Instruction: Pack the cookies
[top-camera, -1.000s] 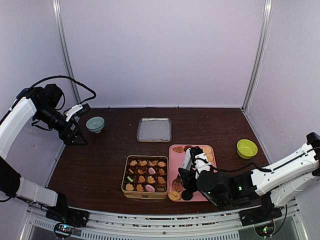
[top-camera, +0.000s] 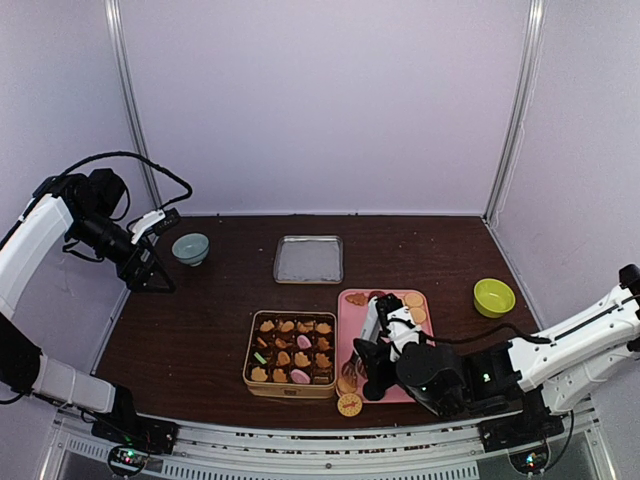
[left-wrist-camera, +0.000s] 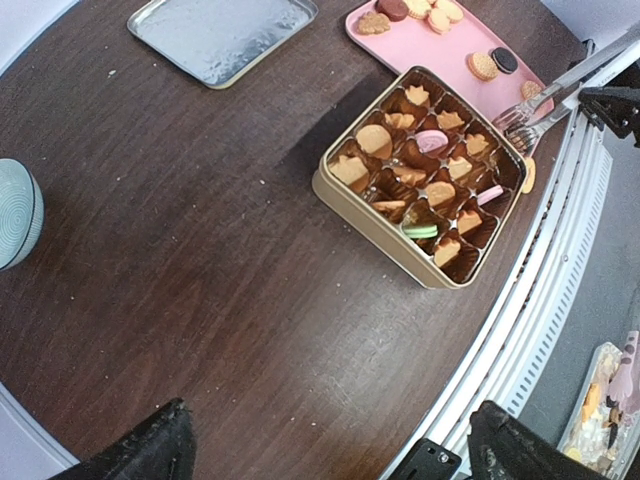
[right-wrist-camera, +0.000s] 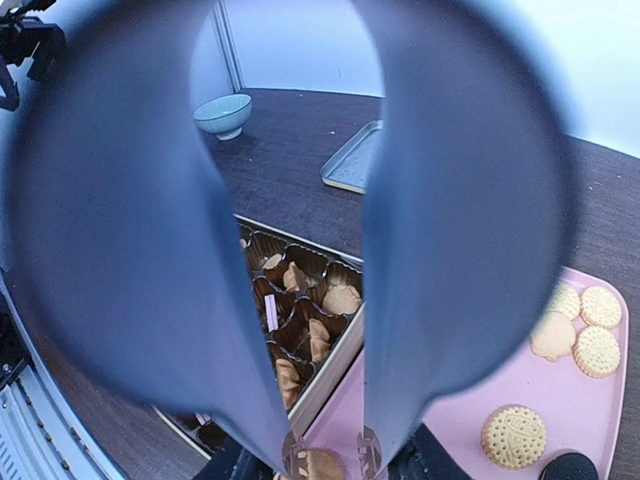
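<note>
My right gripper points metal tongs down over the pink tray (right-wrist-camera: 465, 415), their arms parted. A tan cookie (right-wrist-camera: 322, 466) shows between and just beyond the tips; contact is unclear. In the top view, a round cookie (top-camera: 349, 404) overhangs the tray's front left corner. Left of the tray stands the gold tin (top-camera: 290, 391), its brown compartments mostly filled with tan, pink and green cookies. More cookies lie on the tray, including a round tan one (right-wrist-camera: 513, 436) and a dark one (right-wrist-camera: 570, 467). Far from these, my left gripper is open and empty.
A silver tray (top-camera: 309, 259) lies behind the tin. The pale blue bowl (top-camera: 190, 249) stands back left and the green bowl (top-camera: 493, 298) at right. Bare wood (left-wrist-camera: 220, 290) fills the left side. A white rail (top-camera: 330, 464) runs along the front.
One round cookie shifted toward the front, past the tray's edge. My left arm stays where it was.
</note>
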